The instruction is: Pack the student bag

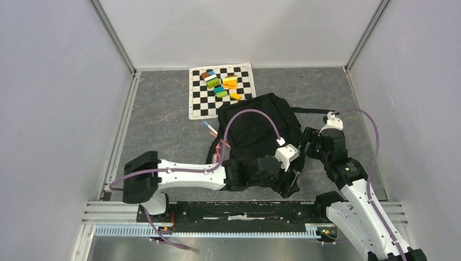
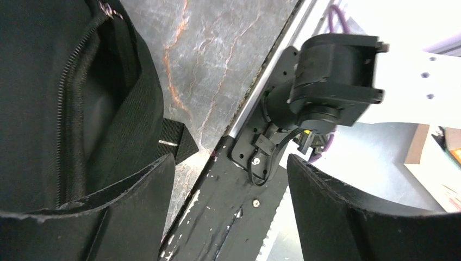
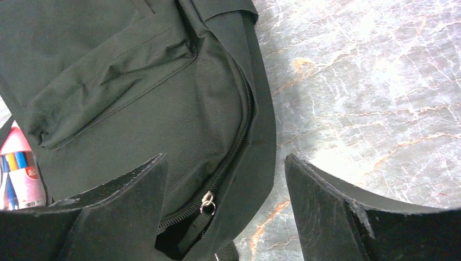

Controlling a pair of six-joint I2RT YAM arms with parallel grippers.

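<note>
The black bag lies open on the grey floor, a strap running off to the right. My left gripper is low over the bag's front edge; in the left wrist view its fingers stand apart beside a zipped pocket edge. My right gripper hangs over the bag's right side, fingers apart above the zipper with its metal pull. Neither holds anything visible. A pencil pouch with coloured pens lies left of the bag, partly hidden by my left arm in the top view.
A checkered board with coloured blocks lies behind the bag. A pen lies left of it. The floor is clear at the far left and at the right. The front rail borders the floor.
</note>
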